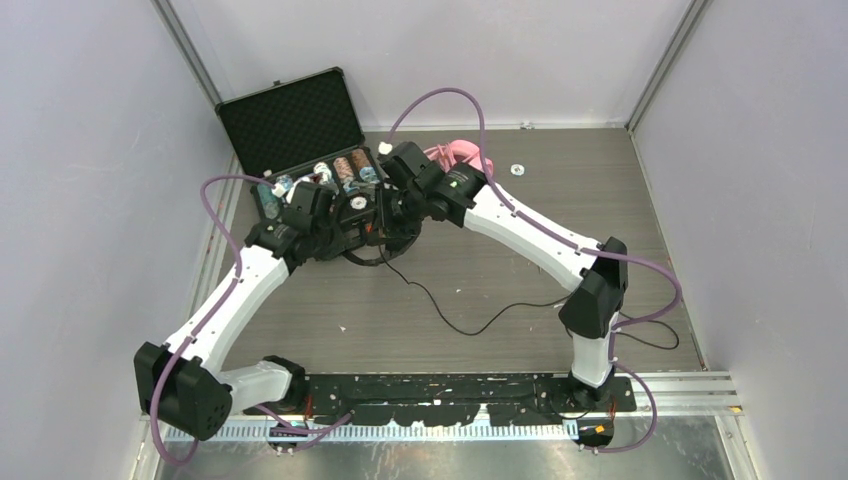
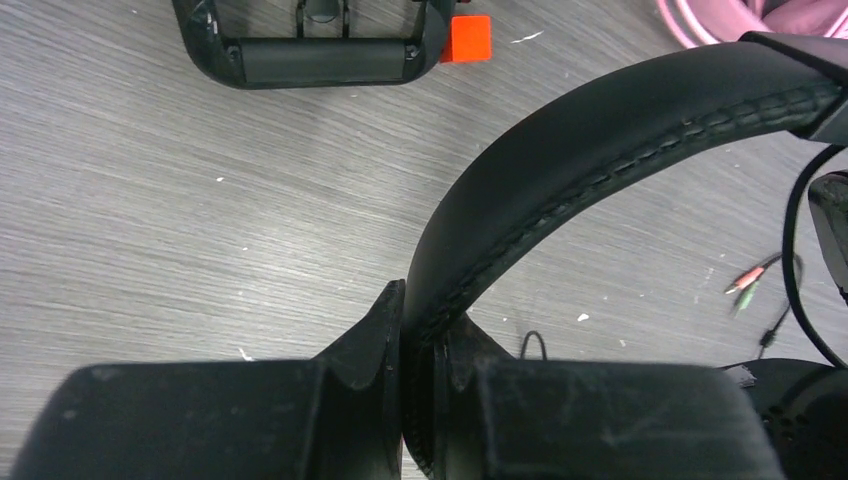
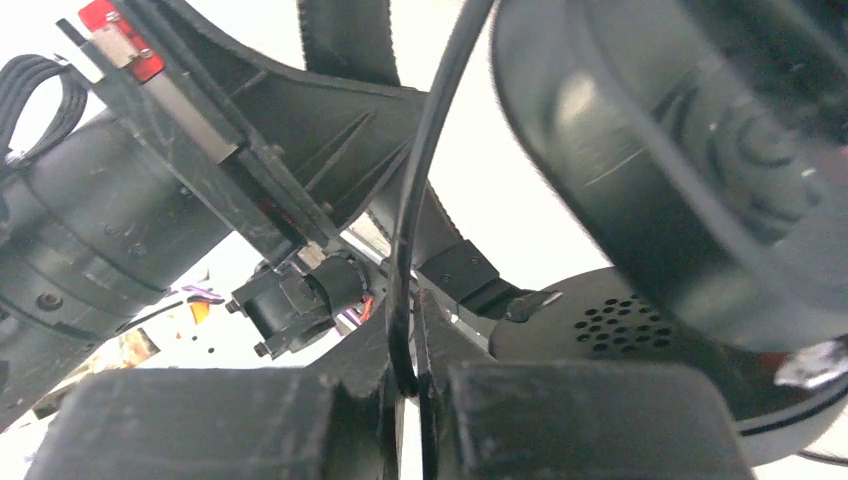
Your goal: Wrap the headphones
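The headphones have a black padded headband (image 2: 600, 130), and my left gripper is shut on it in the left wrist view. From above, both grippers meet near the case's front edge, hiding most of the headphones. A perforated black ear cup (image 3: 620, 325) shows beside my right gripper in the right wrist view. Its fingers are close together with a narrow gap, and the thin black cable (image 3: 432, 130) runs down to their tips. Whether they clamp it I cannot tell. More cable (image 1: 460, 326) curves across the table.
An open black case (image 1: 290, 120) holding poker chips stands at the back left. A pink object (image 1: 457, 152) lies behind the right arm, with a white chip (image 1: 517, 170) near it. The front and right of the table are mostly bare apart from the cable.
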